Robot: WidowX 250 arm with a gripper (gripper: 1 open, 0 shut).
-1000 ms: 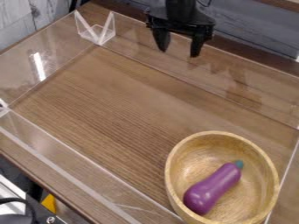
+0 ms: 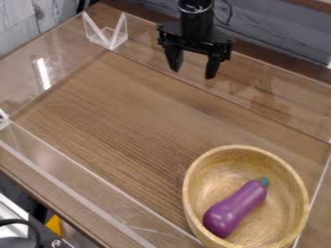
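My gripper (image 2: pixel 195 64) is at the top centre of the view, over the back part of the wooden surface. Its two black fingers stand apart, open, with nothing visible between them. A purple toy eggplant (image 2: pixel 235 207) lies inside a round beige bowl (image 2: pixel 204 172) at the lower right, well away from my gripper.
A white wire-like stand (image 2: pixel 106 31) is at the back left. The middle of the wooden surface (image 2: pixel 123 116) is bare. Walls or raised edges border it along the back and left.
My gripper has moved slightly down in the view and a little to the left. The bowl and eggplant have not moved.
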